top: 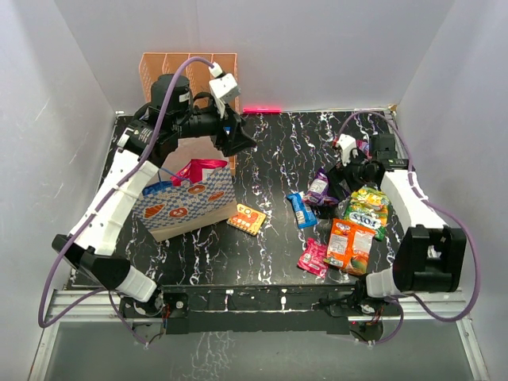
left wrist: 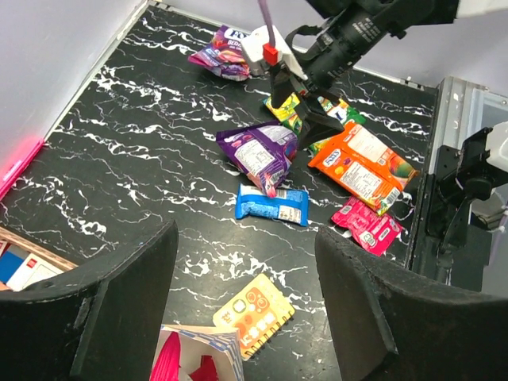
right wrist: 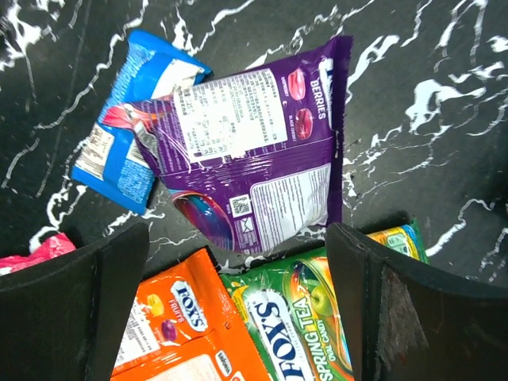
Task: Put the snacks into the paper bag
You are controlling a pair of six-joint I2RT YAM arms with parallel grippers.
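Observation:
A purple berries pouch lies on the table, partly over a blue packet. My right gripper is open just above the pouch, its fingers wide apart with nothing held. In the top view it hides part of the pouch. An orange pouch, a green and yellow pouch and a pink packet lie at the right. Another purple pouch rests at the far right corner. The paper bag stands at left with pink and blue items inside. Above its right side my left gripper is empty, part open.
An orange notebook-like packet lies right of the bag. A partitioned peach rack stands behind the bag, and a pink bar lies along the back wall. Mid-table at the back is clear.

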